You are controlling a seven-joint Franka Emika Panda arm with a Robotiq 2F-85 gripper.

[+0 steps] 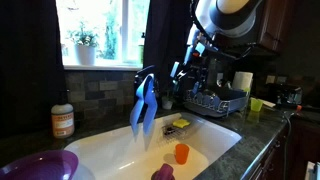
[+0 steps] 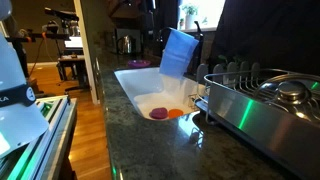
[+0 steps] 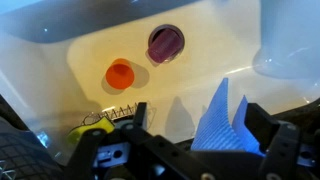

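Note:
My gripper is open over the sink, its fingers wide apart at the bottom of the wrist view. A blue cloth (image 3: 222, 128) shows in the space between and beyond them; no contact is visible. In exterior view 1 the same cloth (image 1: 145, 106) hangs draped at the back of the white sink (image 1: 110, 150), to the left of the gripper. On the sink floor lie an orange cup (image 3: 120, 74) and a dark magenta cup (image 3: 166, 43), close together. A yellow-green sponge (image 3: 92, 127) rests by a wire caddy (image 3: 126, 112) at the sink's edge.
A metal dish rack (image 2: 255, 100) with a pot lid (image 2: 292, 91) stands on the dark counter (image 2: 195, 150) beside the sink. A soap bottle (image 1: 62, 121) and a purple bowl (image 1: 40, 166) are at the left. The window sill carries a potted plant (image 1: 83, 45).

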